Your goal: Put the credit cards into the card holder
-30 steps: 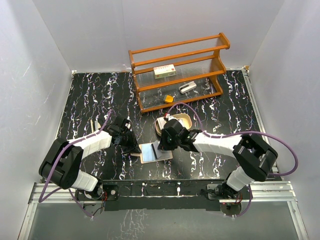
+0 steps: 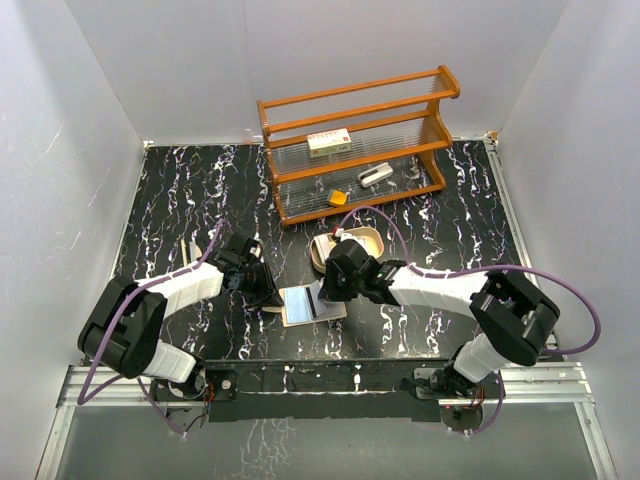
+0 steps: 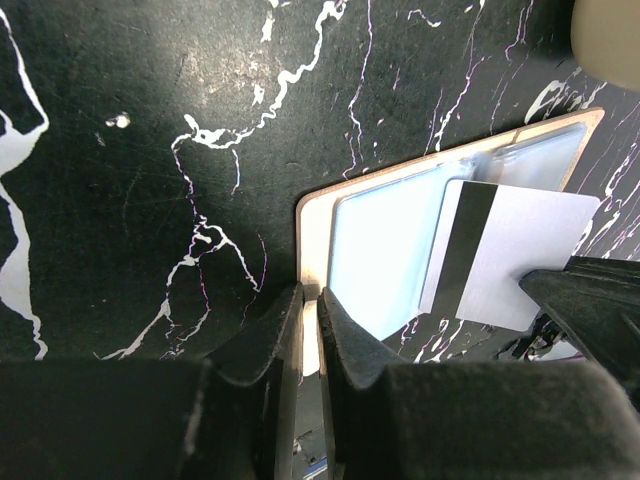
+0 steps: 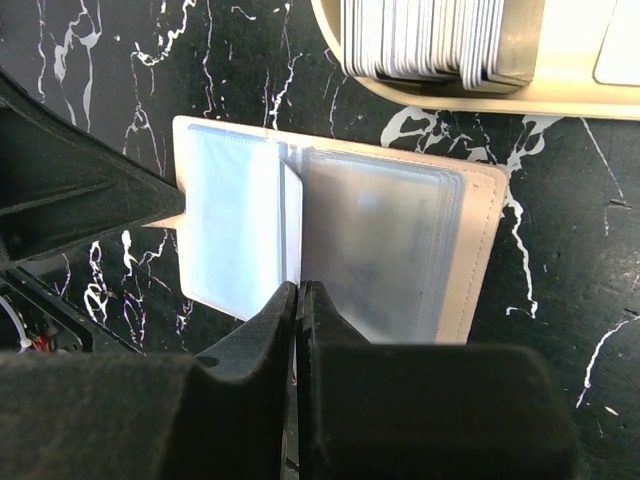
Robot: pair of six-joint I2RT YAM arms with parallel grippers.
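The open card holder [image 2: 295, 305] lies flat on the dark marble between my grippers, its clear sleeves facing up. My left gripper is at its left edge, fingertips close together on the tan border; whether they grip it is unclear. My right gripper is shut on a white card with a black stripe, seen almost edge-on in the right wrist view, over the middle of the holder at the clear sleeve.
A beige tray [image 4: 425, 95] of upright cards sits just behind the holder. A wooden rack [image 2: 355, 165] with a box and small items stands at the back. Open marble lies on both sides.
My right gripper and its card have shifted very slightly rightward in the top view. The left arm looks unchanged.
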